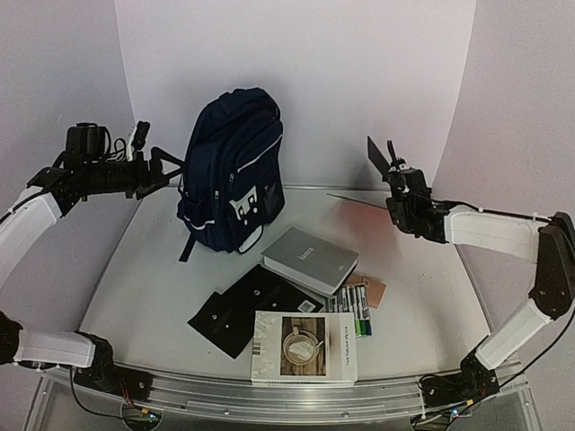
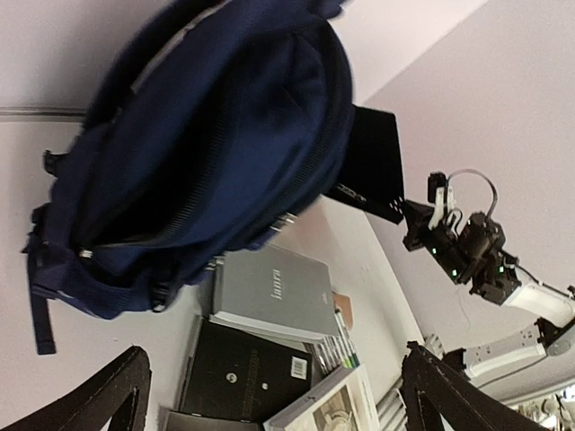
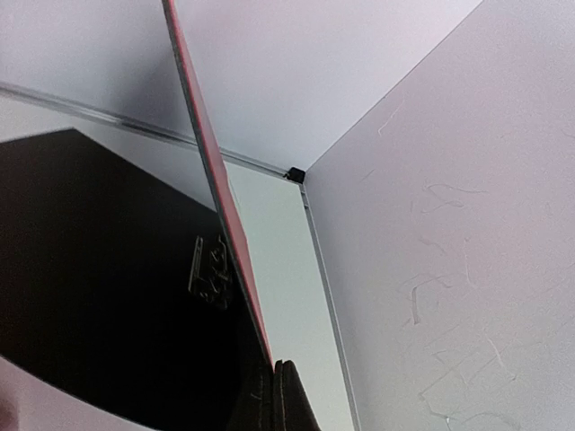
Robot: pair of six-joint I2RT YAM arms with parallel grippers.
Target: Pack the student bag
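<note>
The dark blue backpack (image 1: pixel 235 175) stands upright at the back, left of centre; its body (image 2: pixel 198 135) fills the upper part of the left wrist view. My left gripper (image 1: pixel 176 166) is open at the bag's left side, its two fingers wide apart with nothing between them; whether it touches the bag I cannot tell. On the right, my right gripper is shut on the edge of a thin red and black folder, raised above the table. Its large black face (image 3: pixel 108 269) and red-edged panel (image 3: pixel 220 189) show in the right wrist view.
In front of the bag lie a thick grey book (image 1: pixel 310 259), black folders (image 1: pixel 235 314), a pack of markers (image 1: pixel 359 310), a brown tag (image 1: pixel 373 289) and a white book with a coffee cup (image 1: pixel 305 348). The table's right side is clear.
</note>
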